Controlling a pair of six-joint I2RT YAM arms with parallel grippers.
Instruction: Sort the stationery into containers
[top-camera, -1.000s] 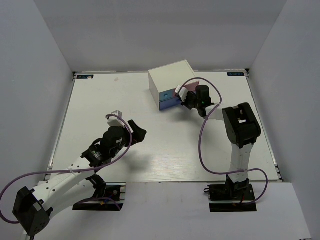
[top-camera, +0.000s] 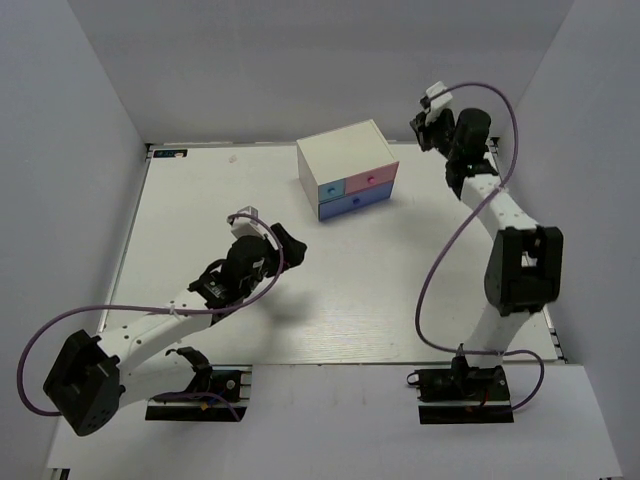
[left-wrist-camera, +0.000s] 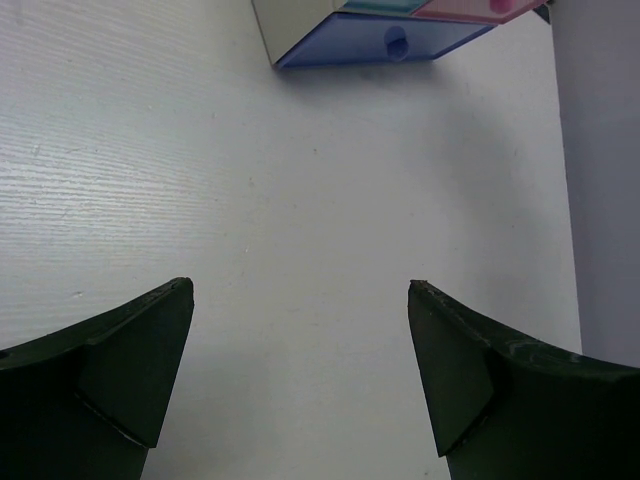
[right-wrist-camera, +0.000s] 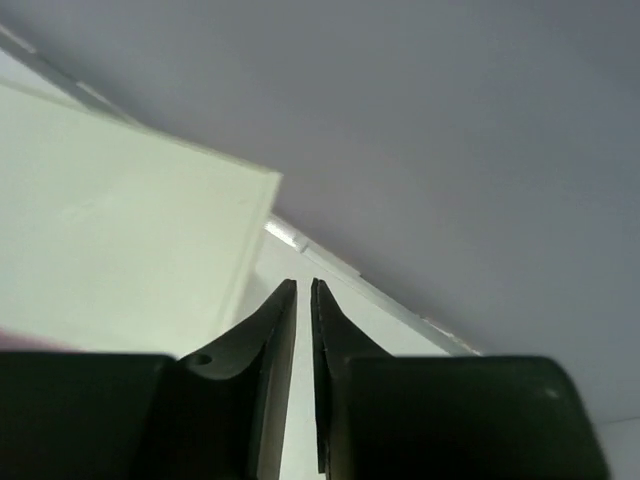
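A white cabinet (top-camera: 345, 150) stands at the back of the table, its teal drawer (top-camera: 323, 193), pink drawer (top-camera: 385, 174) and wide blue drawer (top-camera: 375, 195) all closed. No stationery shows in any view. My left gripper is open and empty above bare table, in front of the cabinet and to its left. My right gripper is raised to the right of the cabinet, near the back edge. Its fingertips stand close together with a narrow gap and nothing between them. The cabinet's white top (right-wrist-camera: 120, 215) appears beside it in the right wrist view.
The white table (top-camera: 350, 300) is bare around the cabinet, with free room in front and on both sides. Grey walls (top-camera: 300, 60) enclose the back and sides. Purple cables loop along both arms.
My right gripper has moved away from the cabinet's drawer fronts, rightward and toward the back. The left arm has shifted slightly right and toward the back. The drawers look unchanged.
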